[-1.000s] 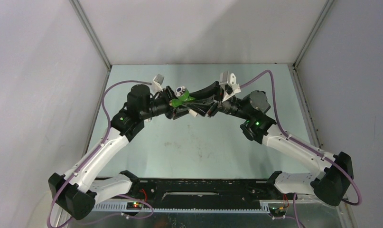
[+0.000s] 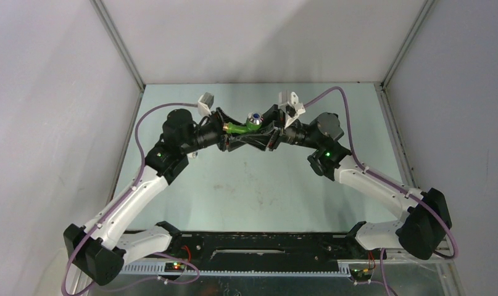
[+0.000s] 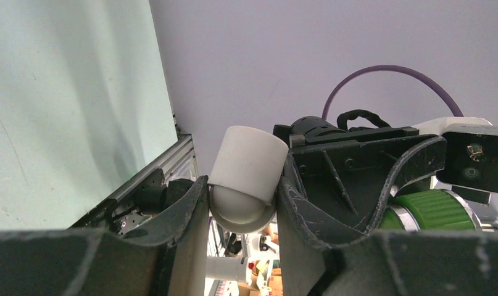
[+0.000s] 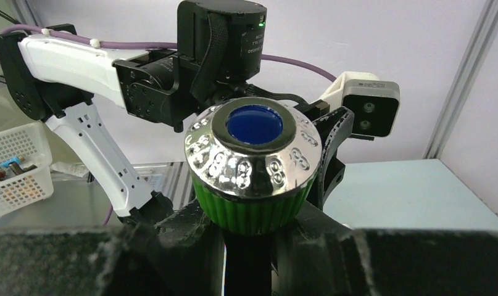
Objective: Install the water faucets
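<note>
A green faucet point(image 2: 237, 128) with a chrome, blue-capped knob point(image 2: 255, 118) sits between the two hands in the top view. In the right wrist view, my right gripper is shut on it, the ribbed green part below the chrome knob point(image 4: 252, 151) between its fingers. A short white pipe point(image 3: 249, 157) stands at the tips of my left gripper, which is shut on it. Part of the green faucet point(image 3: 434, 213) shows to the right in the left wrist view. Whether pipe and faucet touch is hidden.
Below the hands, the pale table point(image 2: 246, 191) is bare. White walls point(image 2: 258, 43) enclose it at the back and sides. A white basket point(image 4: 21, 169) with small parts stands at the left of the right wrist view. Both grippers are very close together.
The chrome knob has swung to the right in the top view, and the green body lies turned differently. The right arm has shifted slightly left; the left arm has hardly moved.
</note>
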